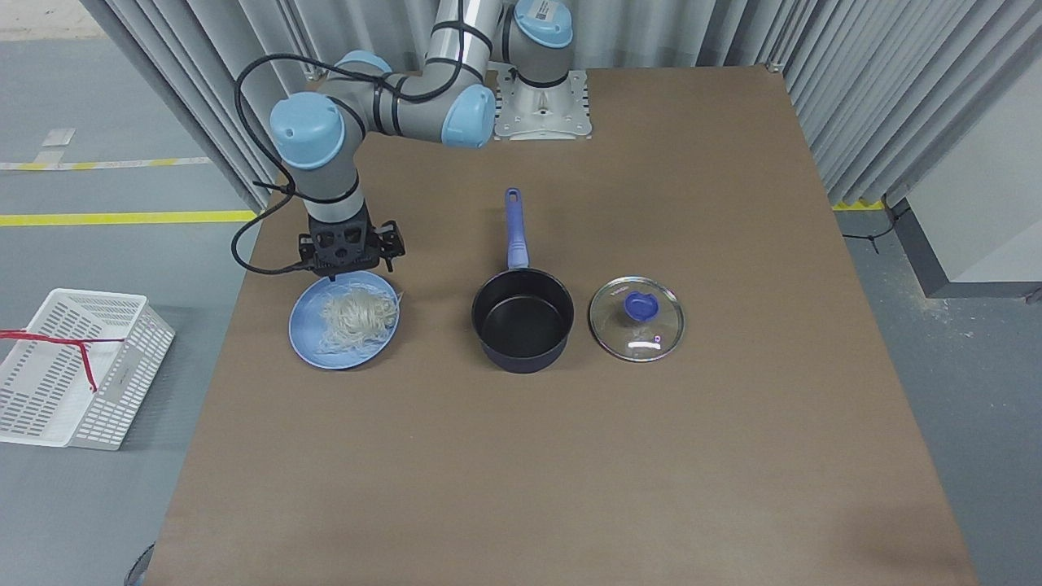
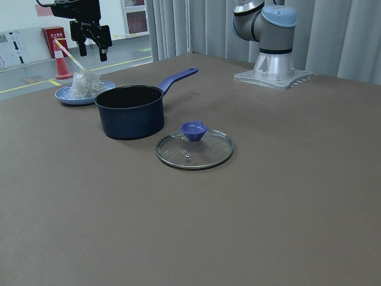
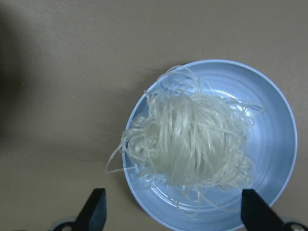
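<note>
A blue plate point(image 1: 304, 332) holds a pale tangle of noodles point(image 1: 356, 314), filling much of the wrist view point(image 3: 190, 139). My gripper point(image 1: 359, 272) is over the back of the plate, above the noodles; in the left view point(image 2: 90, 47) it hangs clear of them with its fingers apart. The wrist view shows the two fingertips wide apart at the bottom edge, nothing between them at their height. A dark saucepan point(image 1: 522, 322) with a blue handle stands right of the plate, empty. A glass lid point(image 1: 635, 332) with a blue knob lies right of the pan.
The brown table point(image 1: 586, 459) is clear in front and to the right. The arm's base plate point(image 1: 542, 122) sits at the back edge. A white basket point(image 1: 137, 381) is on the floor left of the table.
</note>
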